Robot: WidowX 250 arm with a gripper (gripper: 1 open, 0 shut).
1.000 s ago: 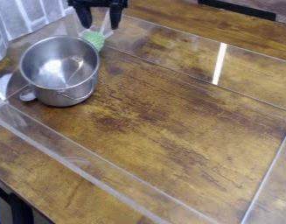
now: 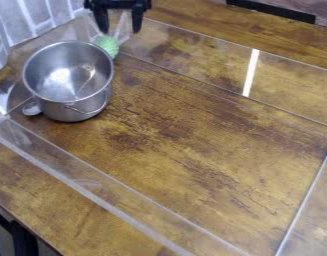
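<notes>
At the top left, the dark gripper (image 2: 118,14) hangs over a small pale green object (image 2: 108,44), which lies just behind a large steel pot (image 2: 70,82). The gripper is partly cut off by the top edge of the view, and whether it is open or shut is hard to tell. The pot stands upright on the wooden table and looks empty.
Clear plastic edging (image 2: 88,186) runs round the wooden work surface (image 2: 199,140). The middle and right of the table are bare. A crinkled, light translucent sheet or wall borders the upper left corner.
The gripper has moved slightly to the right in the view over the last second. The pot and the green object look unchanged.
</notes>
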